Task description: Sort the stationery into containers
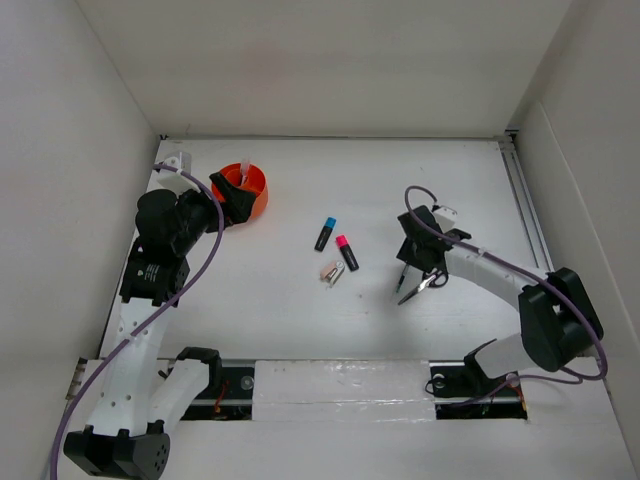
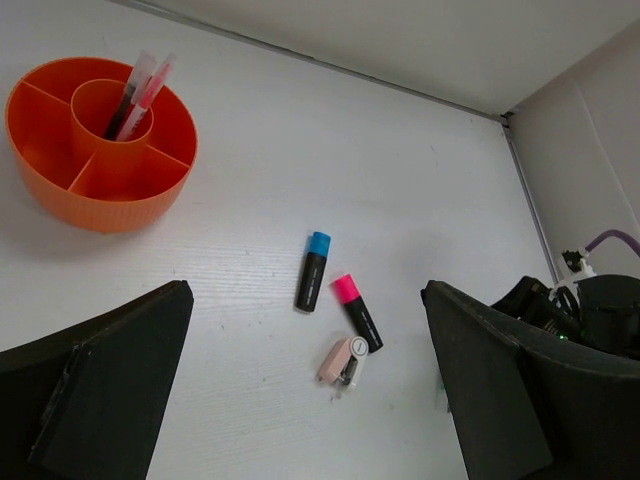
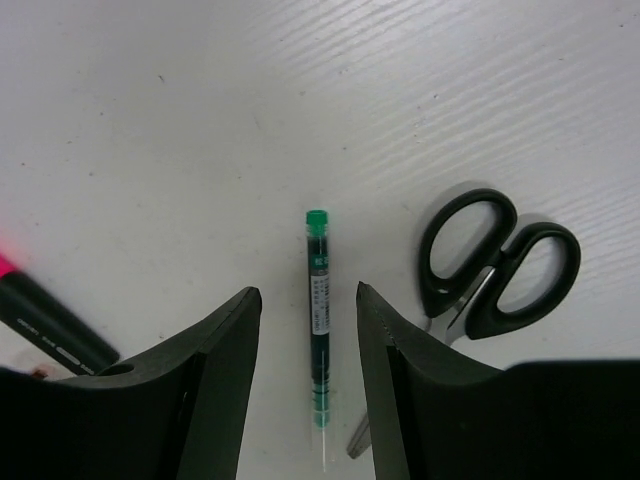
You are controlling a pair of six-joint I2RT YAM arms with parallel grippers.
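In the right wrist view a green-capped pen (image 3: 319,310) lies on the table between the parted fingers of my right gripper, which is not gripping it. Black-handled scissors (image 3: 485,270) rest just right of the pen. My left gripper stands wide open and empty, by the orange divided container (image 2: 110,212); its centre cup holds two pens (image 2: 138,100). A blue-capped marker (image 2: 313,272), a pink-capped marker (image 2: 357,312) and a pink item with a metal part (image 2: 343,362) lie mid-table.
The table's back (image 1: 370,170) right is bare, and so is the area just left of the markers. A wall rises behind the table (image 1: 330,70). Purple cables (image 1: 500,260) run along both arms.
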